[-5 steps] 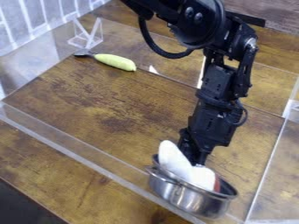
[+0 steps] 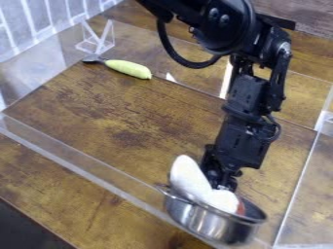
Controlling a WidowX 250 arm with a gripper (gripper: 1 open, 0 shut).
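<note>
My black gripper [image 2: 215, 173] reaches down from the top right into a steel pot [image 2: 221, 226] at the bottom right. A white elongated object [image 2: 188, 180] leans inside the pot, right against the gripper's tip, with something white and red beside it. The fingertips are hidden behind these, so I cannot see how the fingers stand.
A pale yellow-green corn-like object [image 2: 129, 69] lies at the back left with a dark utensil, near a clear plastic piece [image 2: 97, 41]. Clear panels border the wooden table [image 2: 92, 117], whose middle and left are free.
The gripper, white object and pot have shifted very slightly, the white object a little to the left. The items at the back have not moved.
</note>
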